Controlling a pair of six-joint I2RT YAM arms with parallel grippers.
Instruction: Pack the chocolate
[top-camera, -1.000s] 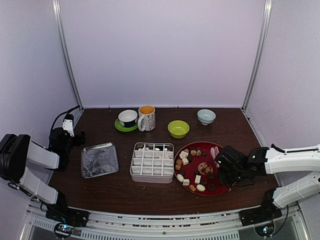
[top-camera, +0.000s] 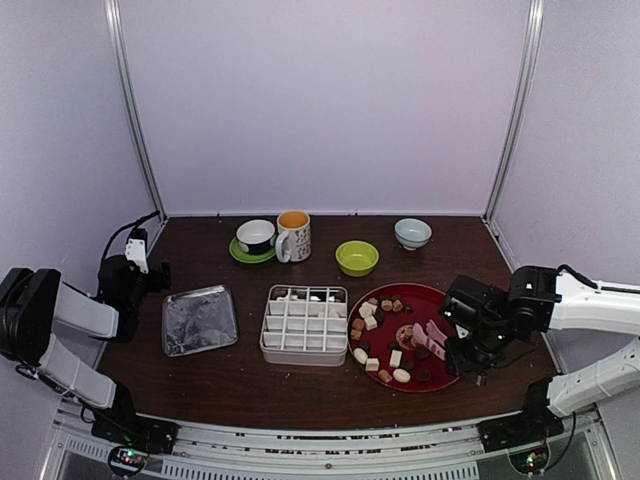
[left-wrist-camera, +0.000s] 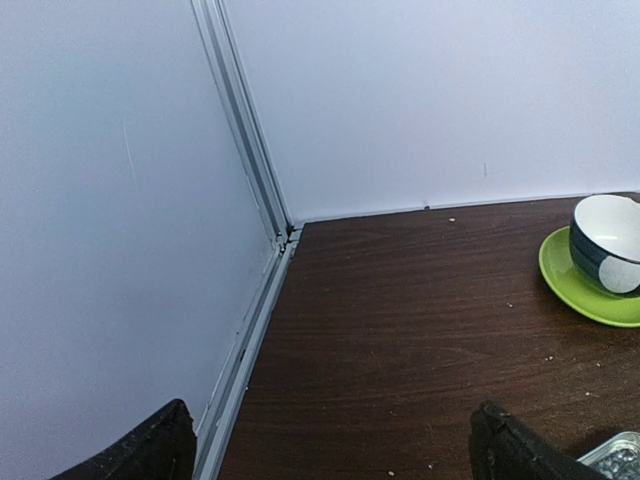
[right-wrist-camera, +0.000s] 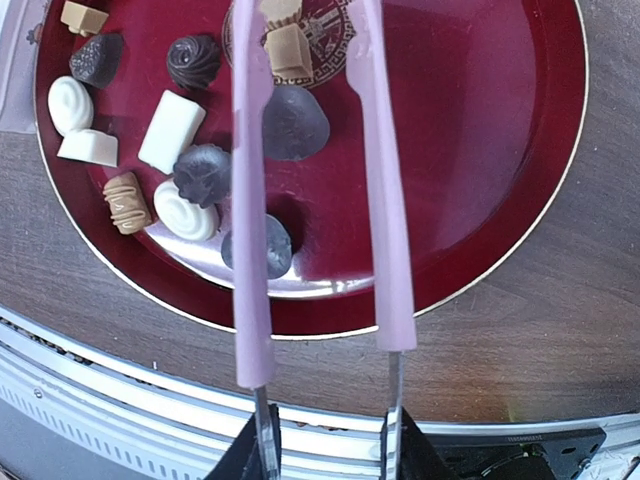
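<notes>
A red plate (top-camera: 400, 300) of assorted chocolates sits right of the white compartment box (top-camera: 305, 350). In the right wrist view, white (right-wrist-camera: 170, 130), dark (right-wrist-camera: 195, 60) and caramel (right-wrist-camera: 128, 205) pieces lie on it. My right gripper holds pink tongs over the plate; their tips are apart, around caramel pieces (right-wrist-camera: 290, 52) near the centre, and whether they touch is unclear. My left gripper stands open at the far left with nothing between its fingers.
A metal tray (top-camera: 198, 320) lies left of the box. A green bowl (top-camera: 357, 258), a mug (top-camera: 294, 240), a cup on a green saucer (top-camera: 250, 256) and a pale blue bowl (top-camera: 413, 233) stand at the back. Table space is clear at the front left.
The right arm has risen slightly, with the pink tongs shifting over the plate. The left arm and other objects look unchanged.
</notes>
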